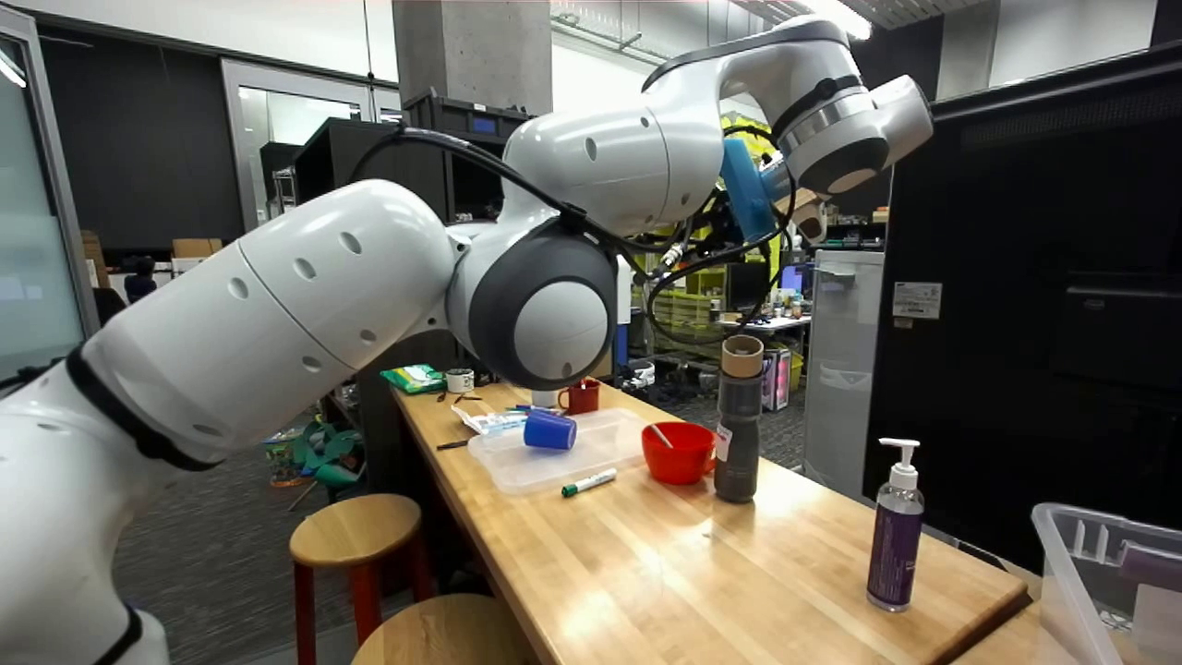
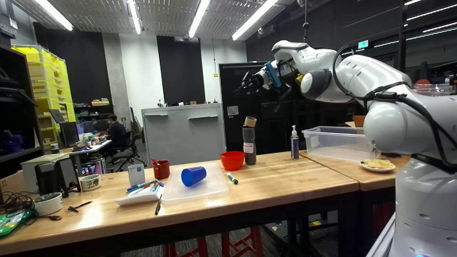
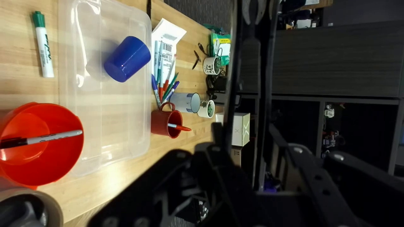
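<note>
High above the table, well clear of everything on it, hangs my gripper (image 2: 240, 88), pointing left in exterior view 2. Its dark fingers stand partly open in the wrist view, with a gap between them and no held object that I can make out. A blue cup (image 3: 127, 59) lies on its side on a clear plastic lid (image 3: 113, 145). Beside the lid are a red bowl (image 3: 56, 160) with a marker (image 3: 56, 136) in it and a green-capped marker (image 3: 44, 49). In exterior view 1 the arm hides most of the gripper.
A dark bottle (image 1: 737, 443) stands close by the red bowl, and a pump bottle (image 1: 895, 538) nearer the clear bin (image 2: 338, 141). Mugs, including a red mug (image 2: 161, 169), and several pens crowd the far end. Bare wood (image 1: 687, 576) lies in front.
</note>
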